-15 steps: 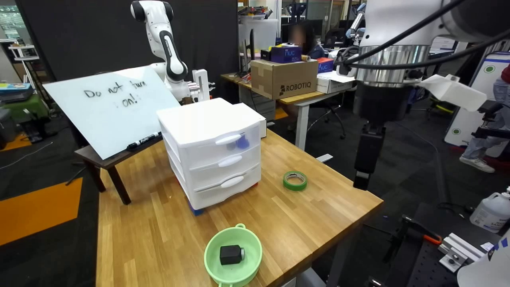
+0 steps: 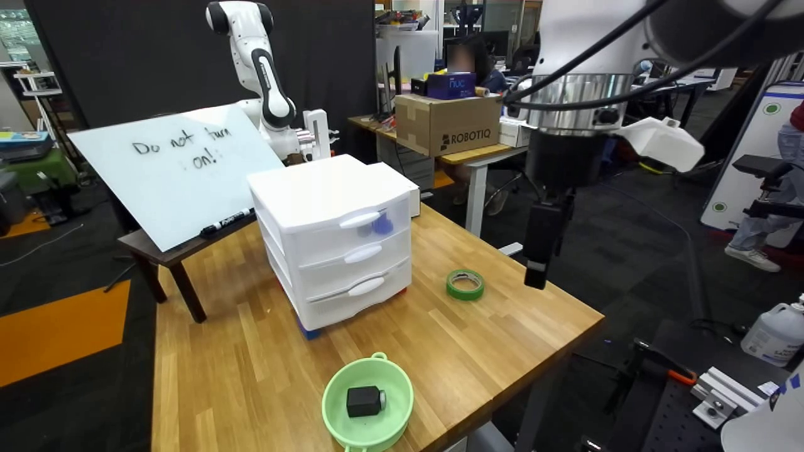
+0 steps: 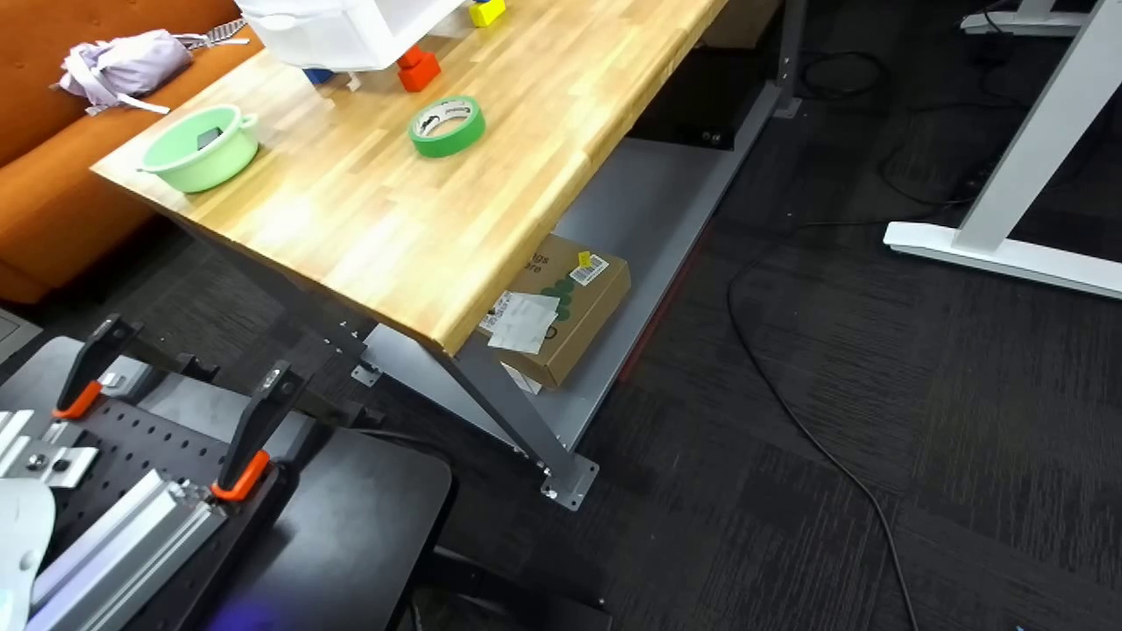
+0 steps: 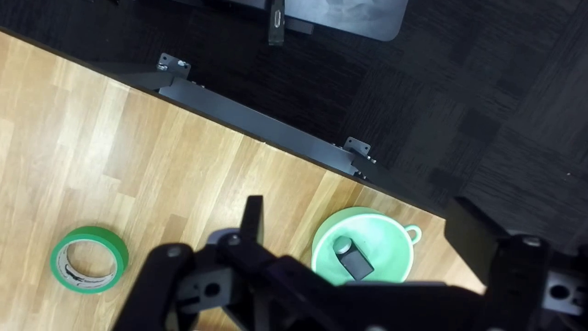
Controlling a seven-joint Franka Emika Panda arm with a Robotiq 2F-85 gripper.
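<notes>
In exterior view 1 my gripper (image 2: pixel 538 272) hangs pointing down above the table's right side, well clear of the top. The wrist view shows its fingers (image 4: pixel 254 220) spread wide with nothing held, so it is open. A green tape roll (image 2: pixel 465 285) lies flat on the wood, to the left of my gripper in exterior view 1. The light green bowl (image 2: pixel 336 399) stands near the front edge with a small black bottle (image 2: pixel 363 402) lying in it. A white drawer unit (image 2: pixel 354 275) stands mid-table, its drawers apparently shut.
Left of the drawers, a whiteboard (image 2: pixel 177 169) leans on a small dark stand with a marker (image 2: pixel 227 220). Red blocks (image 3: pixel 418 69) and a yellow block (image 3: pixel 486 11) sit by the drawer unit. The wood between tape and bowl is clear.
My arm has moved left in exterior view 1, bringing the gripper closer to the tape roll. The tape, bowl, bottle and drawers have stayed put.
</notes>
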